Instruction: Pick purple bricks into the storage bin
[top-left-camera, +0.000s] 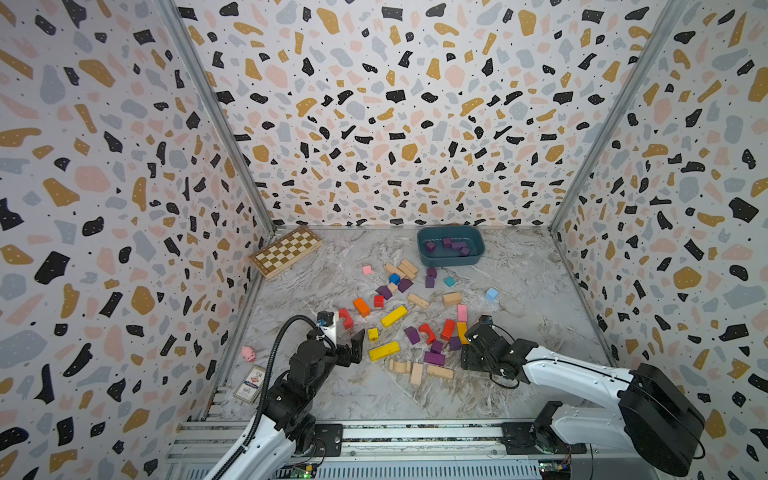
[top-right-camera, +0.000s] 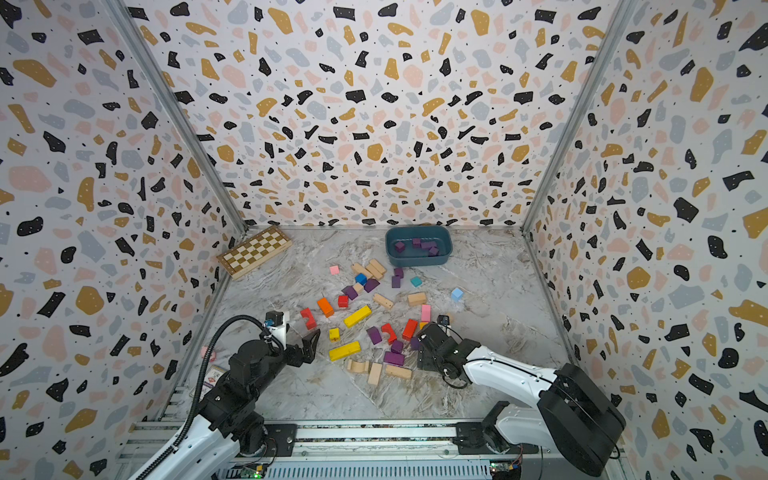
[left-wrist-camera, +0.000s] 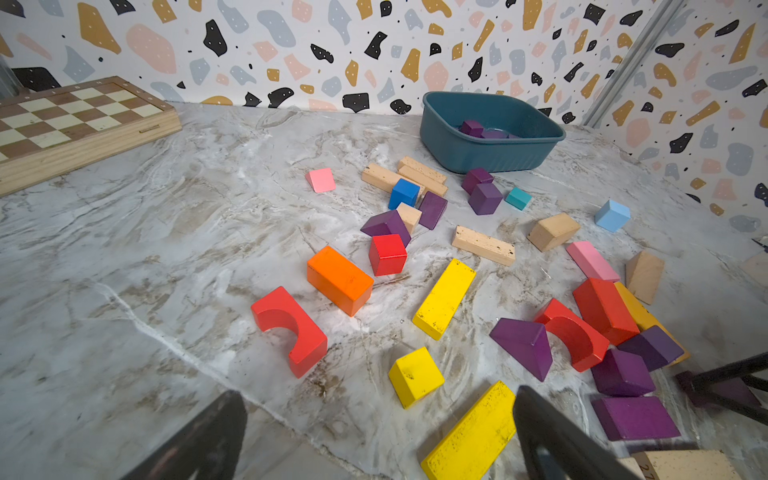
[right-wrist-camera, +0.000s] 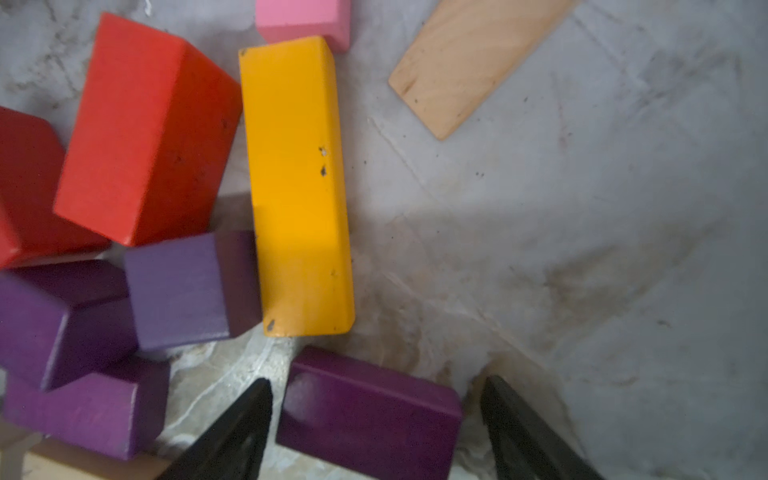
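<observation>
Low over the front right of the blocks, my right gripper stands part open, its fingers on either side of a purple brick (right-wrist-camera: 372, 420). I cannot tell whether they touch it. Three more purple bricks (right-wrist-camera: 188, 292) (right-wrist-camera: 88, 408) sit to its left. My left gripper is open and empty at the left of the blocks. The teal storage bin (top-left-camera: 451, 260) stands at the back with several purple bricks inside. Other purple bricks lie near the bin (left-wrist-camera: 486, 198), by the blue cube (left-wrist-camera: 433, 210) and mid-table (left-wrist-camera: 524, 345).
A yellow-orange block (right-wrist-camera: 300, 184) and a red block (right-wrist-camera: 148, 132) stand close beyond the right gripper. Wooden blocks (top-left-camera: 440, 371) lie to its left. A chessboard (top-left-camera: 286, 252) occupies the back left. The table's right side is mostly clear.
</observation>
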